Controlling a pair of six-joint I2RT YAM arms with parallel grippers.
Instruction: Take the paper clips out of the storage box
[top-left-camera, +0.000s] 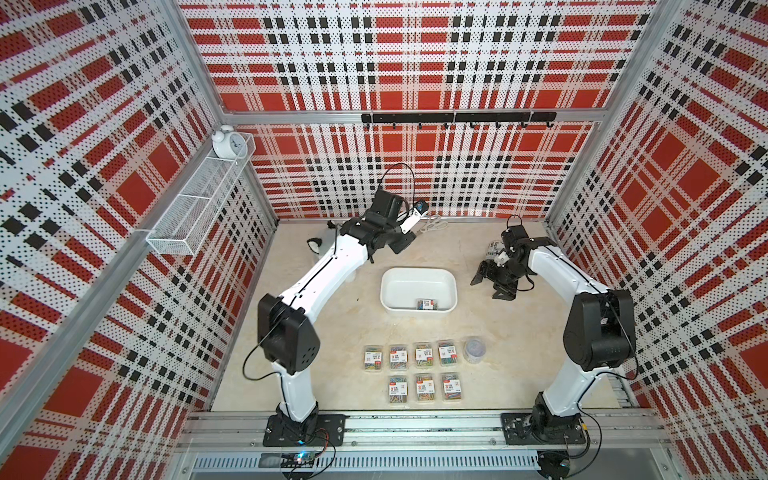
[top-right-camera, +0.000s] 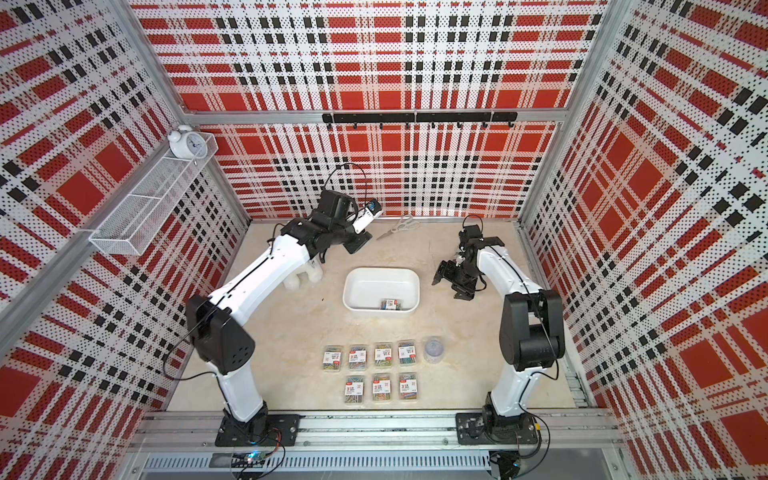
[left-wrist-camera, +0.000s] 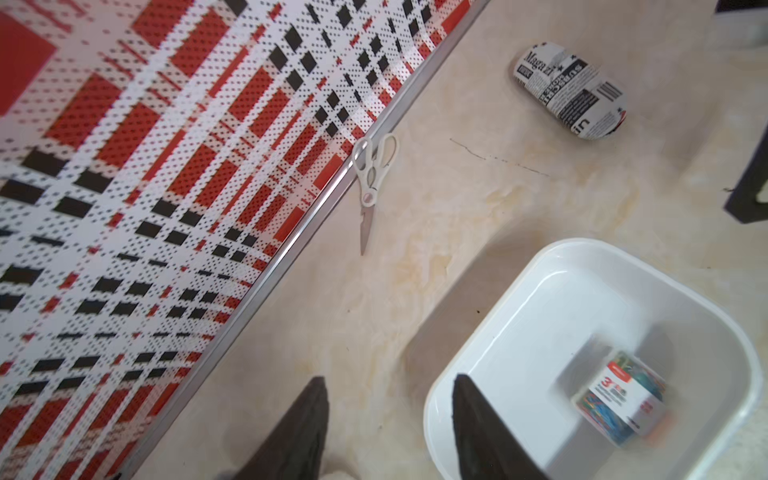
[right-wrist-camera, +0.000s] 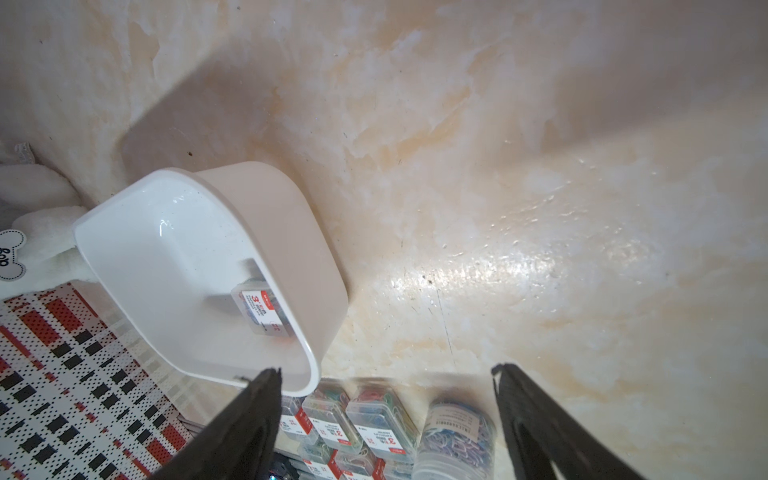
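Observation:
The white storage box (top-left-camera: 418, 280) stands mid-table with one paper clip pack (left-wrist-camera: 620, 396) inside. Several packs (top-left-camera: 423, 355) and a round tub of clips (top-left-camera: 474, 349) lie in front of it. My left gripper is raised behind and left of the box; its blurred fingers show nothing clearly between them, and I cannot tell whether it is shut. My right gripper is right of the box, fingers apart, nothing held.
A plush husky (top-right-camera: 292, 278) is partly hidden behind the left arm. Scissors (left-wrist-camera: 368, 192) lie by the back wall. A newsprint-patterned object (left-wrist-camera: 568, 92) lies back right. Table space right of the box is clear.

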